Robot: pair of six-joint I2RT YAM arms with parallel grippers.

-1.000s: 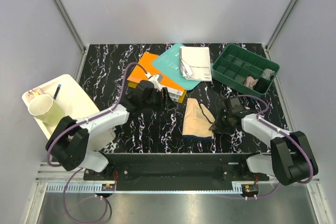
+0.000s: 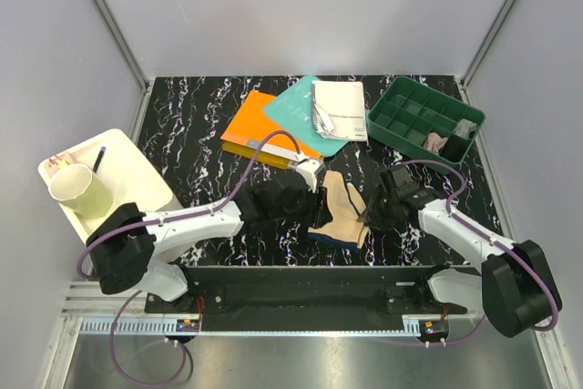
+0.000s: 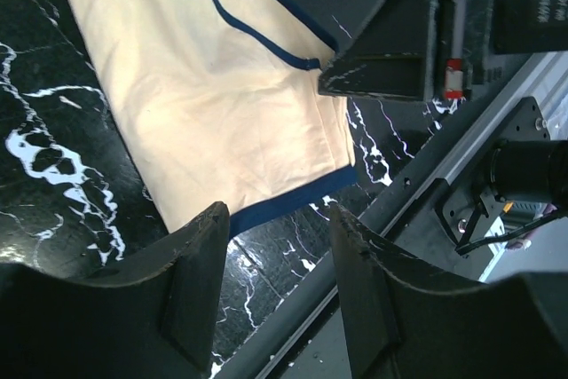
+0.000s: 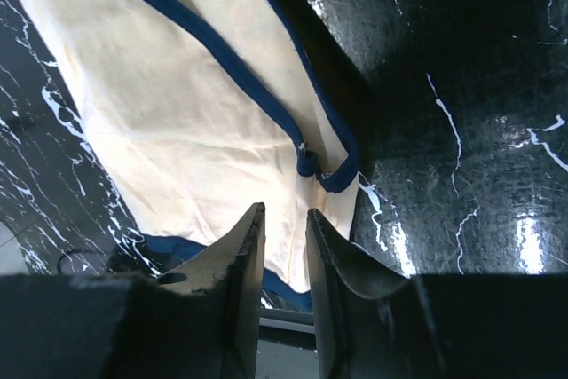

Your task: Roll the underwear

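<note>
The beige underwear [image 2: 339,211] with dark blue bands lies folded on the black marbled table, its navy waistband [image 3: 293,200] toward the front edge. In the left wrist view, my left gripper hovers over that waistband end, fingers apart and nothing between them. At the cloth's right side is my right gripper [image 2: 369,220]. Its fingertips [image 4: 256,219] are a small gap apart over the underwear [image 4: 177,122], near the blue-trimmed leg opening. No cloth is seen pinched there, though whether the tips touch it is unclear.
Behind the underwear lie an orange box [image 2: 250,125], a teal folder [image 2: 296,111] and a notebook [image 2: 344,111]. A green divided bin [image 2: 410,111] holds rolled cloths at back right. A white tray with a cup [image 2: 80,189] stands far left.
My left gripper has swung right and forward, from bare table to above the underwear. The cloth's front end has shifted slightly left, and the right arm has moved only a little.
</note>
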